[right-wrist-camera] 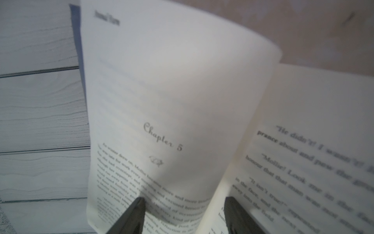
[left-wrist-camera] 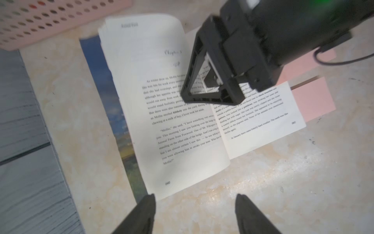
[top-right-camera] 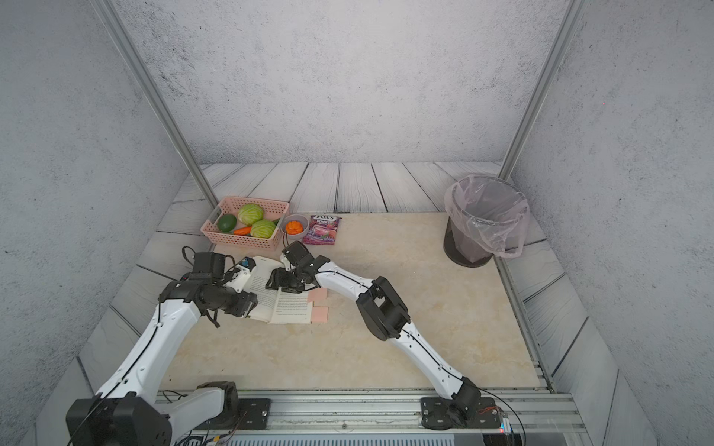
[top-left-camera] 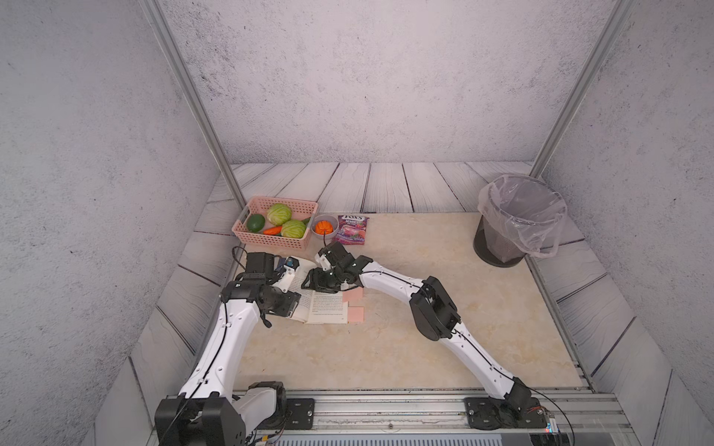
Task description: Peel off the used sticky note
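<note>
An open book (left-wrist-camera: 167, 128) lies on the table, showing Chapter 5 on its left page. Pink sticky notes (left-wrist-camera: 311, 101) stick out from its right edge; the upper one is partly covered by the right gripper in the left wrist view. My right gripper is low over the left page near the spine, its fingers part open; no held thing can be made out. My left gripper stands open over the book's left side, empty between its fingers.
A pink basket of vegetables (top-left-camera: 253, 236), a small orange-filled bowl (top-left-camera: 334, 226) and a purple packet (top-left-camera: 352, 232) stand behind the book. A lined bin (top-left-camera: 520, 215) is at the back right. The table's right side is clear.
</note>
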